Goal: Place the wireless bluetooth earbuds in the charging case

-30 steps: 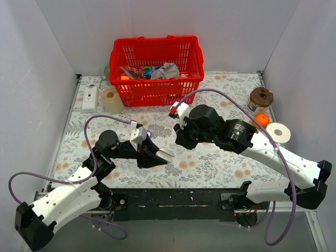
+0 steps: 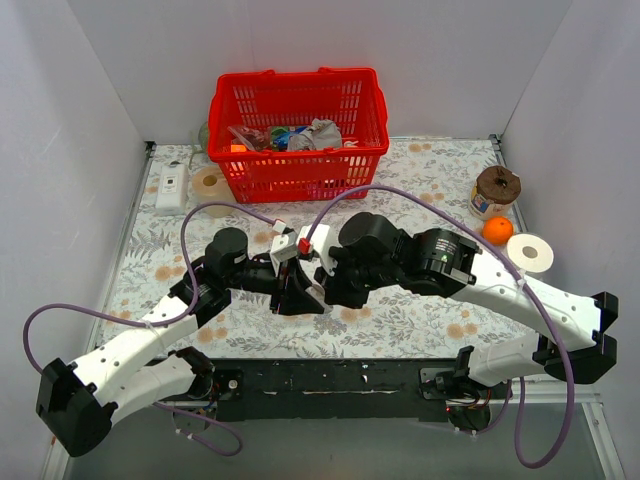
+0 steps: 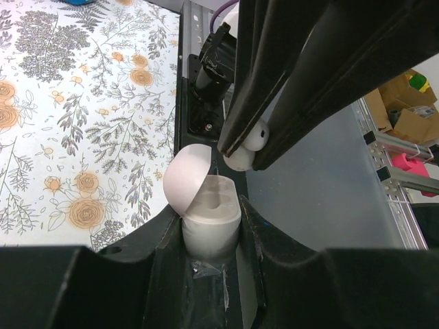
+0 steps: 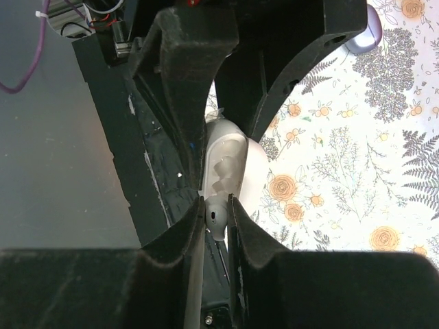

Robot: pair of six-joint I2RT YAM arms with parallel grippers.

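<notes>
In the left wrist view the white charging case (image 3: 212, 219) stands with its lid (image 3: 186, 178) swung up, and my left gripper is shut on its body. Above and to the right of the open case hangs a white earbud (image 3: 248, 147), pinched by my right gripper. The right wrist view shows the earbud (image 4: 217, 218) at the fingertips, close to the near end of the case's open inside (image 4: 226, 164). Hollows show in the case. In the top view the two grippers meet and mostly hide the case.
A purple rounded object (image 4: 365, 33) lies on the flowered tablecloth. At the back stands a red basket (image 2: 300, 182) with several items; a power strip (image 2: 171, 190) is to its left. A jar (image 2: 494, 192), an orange (image 2: 497, 230) and a white roll (image 2: 530, 253) sit at the right.
The right gripper has moved to the front and slightly left to the case, closing the gap to my left gripper. My left arm has shifted slightly right, and the case is now more hidden from above.
</notes>
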